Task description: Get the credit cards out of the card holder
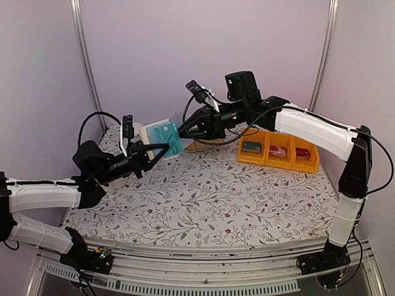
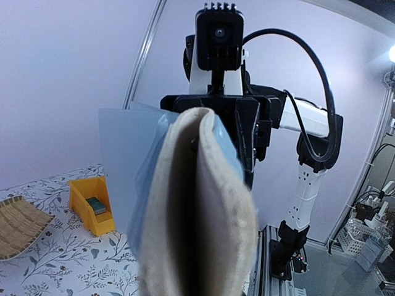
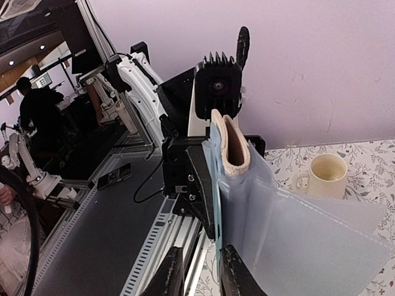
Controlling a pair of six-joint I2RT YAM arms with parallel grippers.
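Observation:
The beige card holder hangs above the table, with my left gripper shut on it. Its clear sleeves fan out, and a teal card shows on its face in the top view. Seen from the left wrist, the holder's folded spine fills the centre and hides the left fingertips. My right gripper is at the holder's right edge, its fingers parted. The card's thin teal edge reaches down between those fingers, close to the right one; whether they touch it I cannot tell.
An orange bin with three compartments of small items stands at the back right. Behind the grippers lies a woven tray. A cream mug stands on the table. The table's middle and front are clear.

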